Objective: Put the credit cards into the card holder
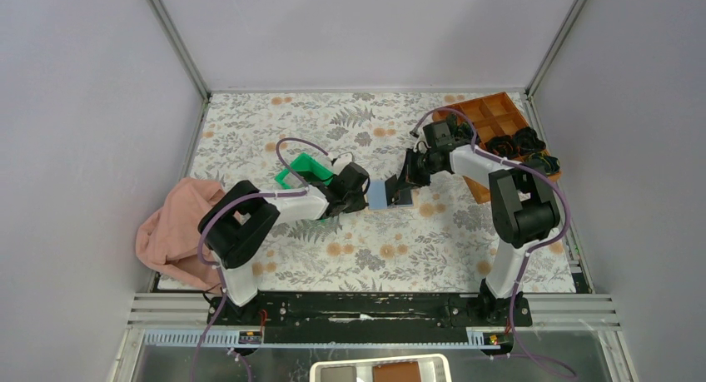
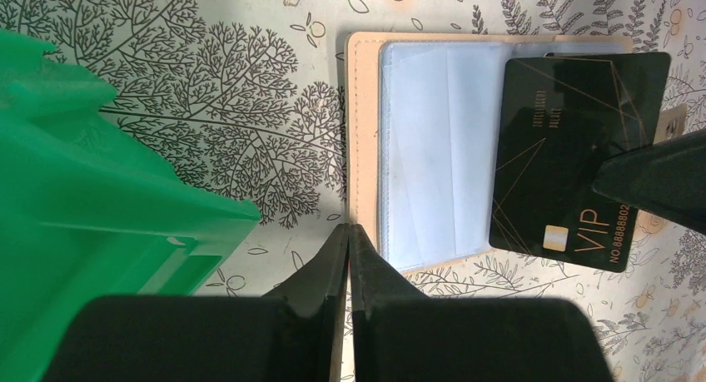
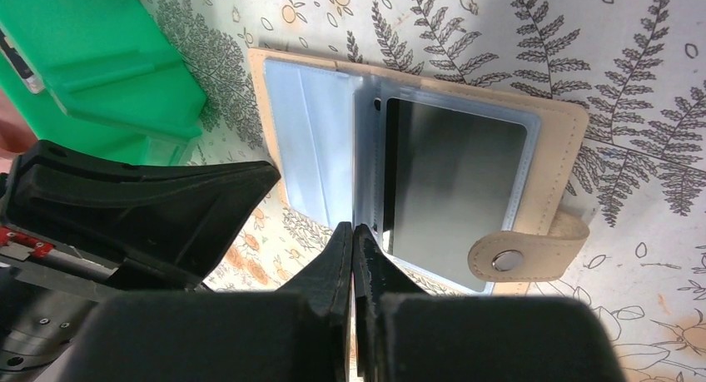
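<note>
The open card holder [image 3: 562,141] lies flat, beige at its borders, with a pale blue clear sleeve [image 2: 420,149] on its left half and a dark panel under the clear sleeve on its right half. Over the holder, a black VIP card [image 2: 541,170] stands tilted, gripped by my right gripper, which is shut on it. From the right wrist view that card appears almost edge-on, its lower edge near the holder's middle; whether it is inside a sleeve I cannot tell. My left gripper is shut at the holder's left border, nothing visible between its fingers.
A green container [image 1: 312,167] stands close on the left, partly under the left arm. An orange-brown compartment box [image 1: 495,111] with dark items sits at the back right. Pink cloth [image 1: 183,228] lies at far left. The front of the table is clear.
</note>
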